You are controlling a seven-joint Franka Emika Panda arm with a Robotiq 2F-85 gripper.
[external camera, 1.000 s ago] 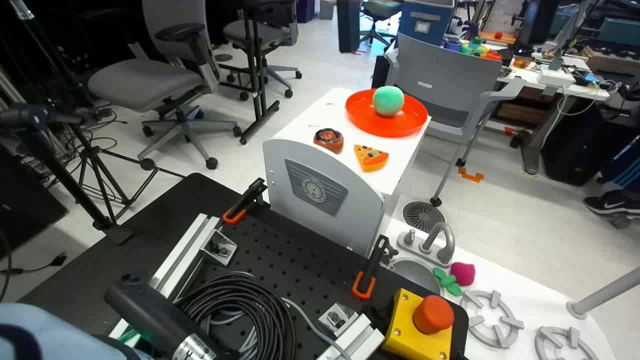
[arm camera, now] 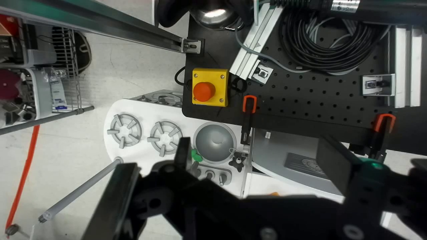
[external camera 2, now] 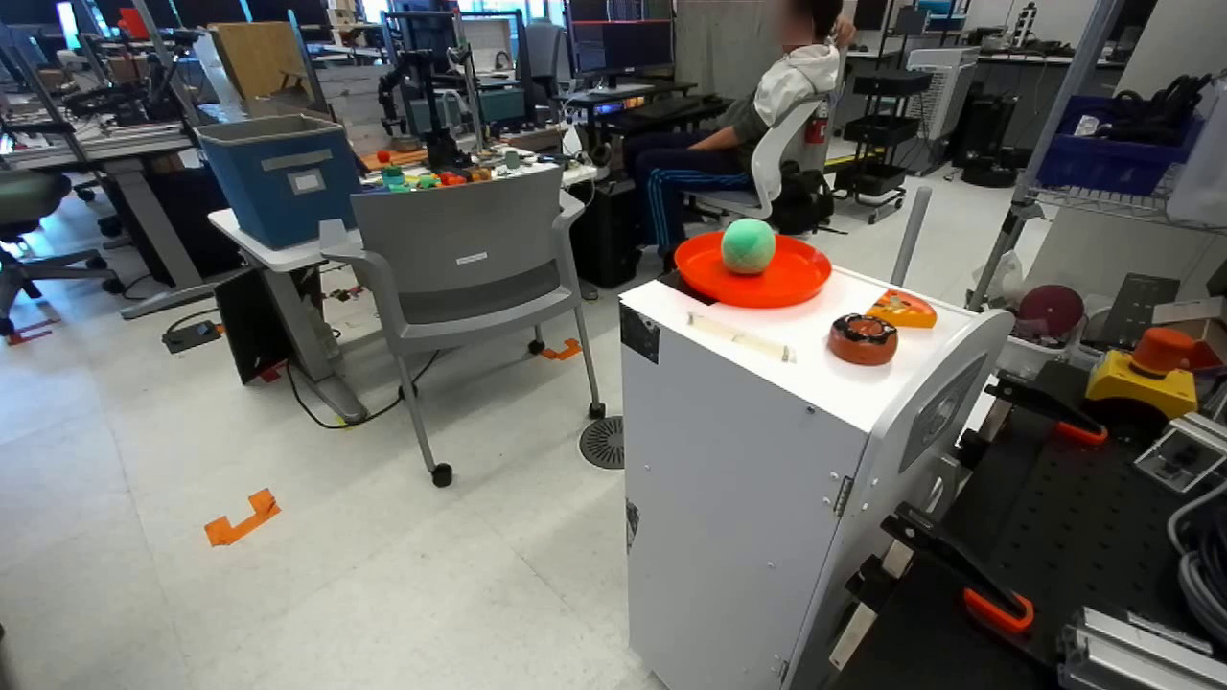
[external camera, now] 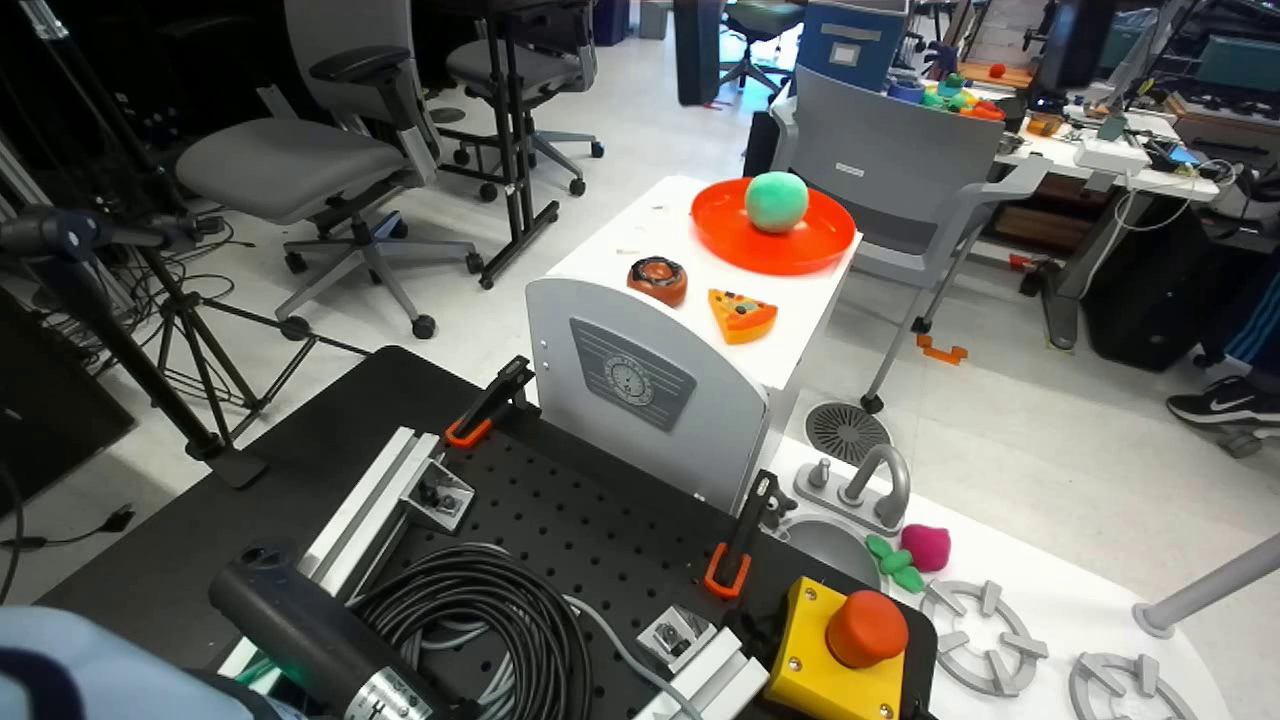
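Observation:
The wrist view and exterior view 1 show my gripper, its dark fingers [arm camera: 184, 154] spread far apart with nothing held between them. Beyond the gap, the toy kitchen's sink and counter appear below. On the white cabinet top, an orange-red plate [external camera: 720, 240] carries a mint-green ball [external camera: 776, 202]. Nearer my side lie a pizza-slice toy [external camera: 744, 316] and a brown, round, donut-like toy [external camera: 657, 280]. A pink toy with green leaves [external camera: 925, 547] rests beside the sink [external camera: 831, 548]; in the wrist view the gripper mostly hides it. The gripper is outside exterior view 2, but its dark fingertips show at the top of exterior view 1.
A yellow box with a red button [arm camera: 210, 88] sits at the black table's corner. Two clamps [arm camera: 247, 120] grip the table edge. Coiled cable [external camera: 480, 624] covers part of the pegboard. The faucet [external camera: 888, 480] rises beside the sink; a grey pole [arm camera: 80, 192] stands by the burners.
At the right edge of exterior view 1, the seated person's leg and shoe have shifted slightly. The toys, plate and visible arm part look unchanged.

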